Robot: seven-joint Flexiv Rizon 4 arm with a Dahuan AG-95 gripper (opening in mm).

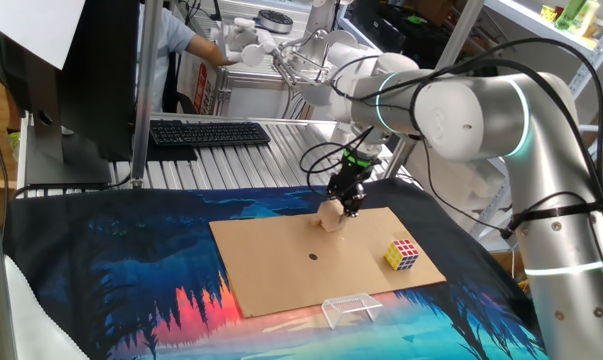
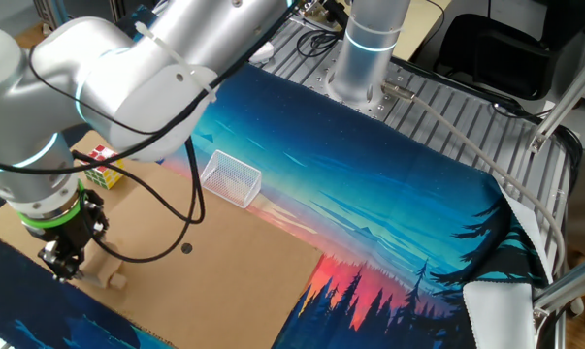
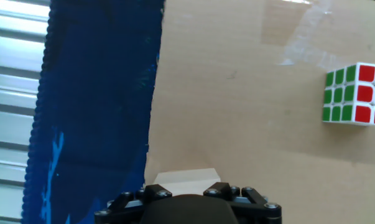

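Note:
A pale wooden block (image 1: pixel 331 215) with angled sides is at the far edge of the brown cardboard (image 1: pixel 271 262). My gripper (image 1: pixel 343 207) is tilted over this block and appears shut on it. Exterior view 2 shows the block (image 2: pixel 100 265) just beside the black fingers, with a lighter stub at its lower end. Looking from the wrist, the block's pale top (image 3: pixel 187 179) shows between the two fingertips of my gripper; the rest of it is hidden by the gripper body. Whether the block touches the cardboard I cannot tell.
A Rubik's cube (image 1: pixel 401 254) sits on the right part of the cardboard. A clear-white mesh tray (image 2: pixel 231 179) stands at its near edge. A black dot (image 1: pixel 313 257) marks the cardboard's middle. The cardboard's left side is bare. Loose cables loop around the arm.

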